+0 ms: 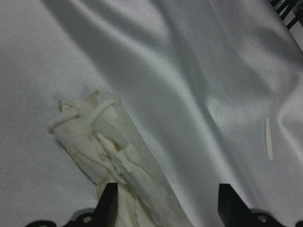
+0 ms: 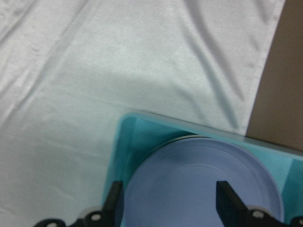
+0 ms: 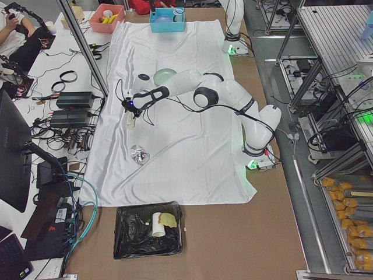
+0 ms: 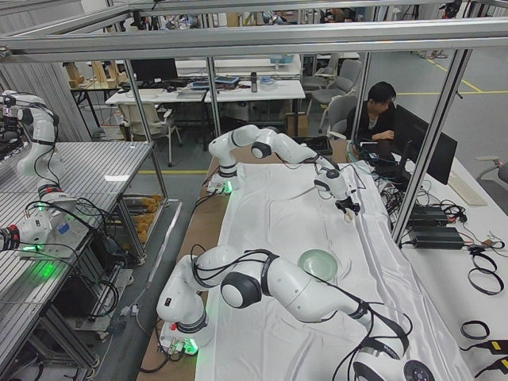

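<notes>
My left gripper is open above a crumpled off-white wrapper or paper strip on the white cloth; in the camera left view the gripper hovers over that strip, left of the pale green plate. A crumpled foil ball lies lower on the cloth. My right gripper is open over a teal bin holding a blue plate.
A black lined tray with items sits beyond the cloth's lower edge in the camera left view. A red bin stands at the top. Much of the white cloth is bare.
</notes>
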